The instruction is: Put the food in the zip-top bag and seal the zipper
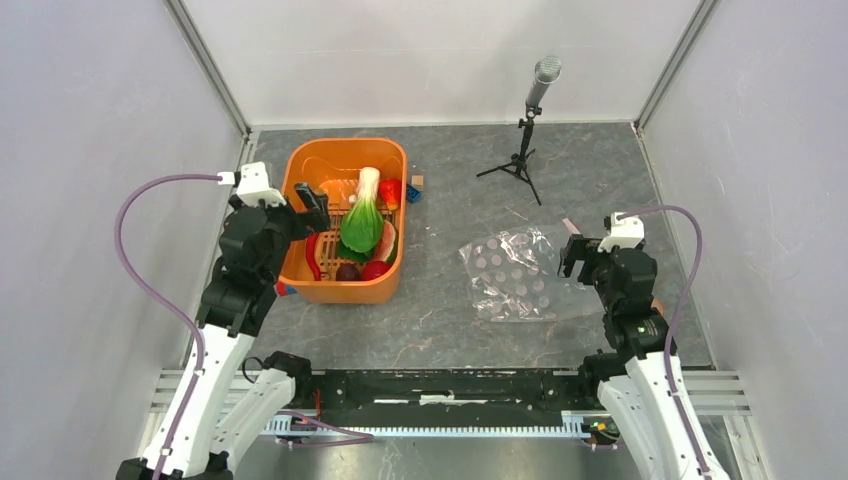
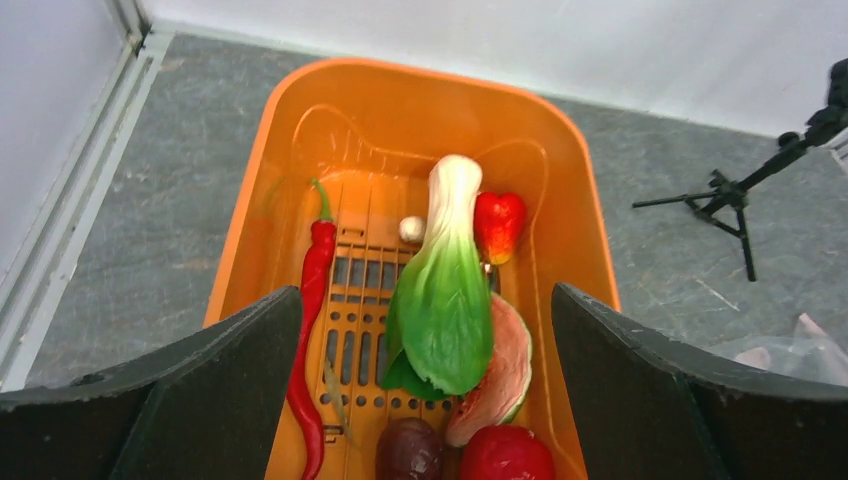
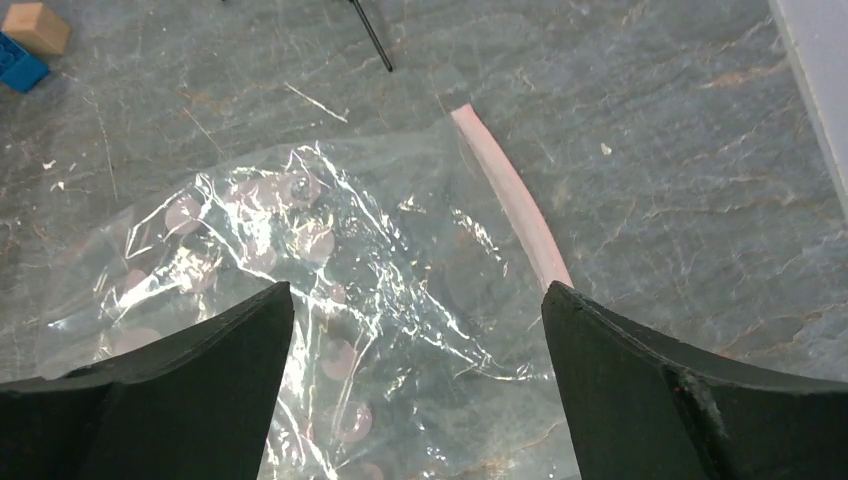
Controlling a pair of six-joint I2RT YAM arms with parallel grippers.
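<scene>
An orange basket (image 1: 292, 268) holds bok choy (image 2: 447, 320), a red chili (image 2: 314, 270), a red pepper (image 2: 498, 222), a small pale piece (image 2: 411, 229), a watermelon slice (image 2: 490, 394), a dark purple item (image 2: 408, 450) and a red round item (image 2: 505, 455). My left gripper is open over the basket, nothing between its fingers. The clear zip top bag (image 3: 420, 300) lies flat on the table at the right, a pink zipper strip (image 3: 515, 200) along one side. My right gripper is open above the bag, empty.
A microphone on a black tripod (image 1: 522, 155) stands at the back right. A wooden cube (image 3: 40, 28) and a blue block (image 3: 20, 66) lie right of the basket. Bare table (image 1: 450, 350) surrounds the bag; white walls enclose the sides and back.
</scene>
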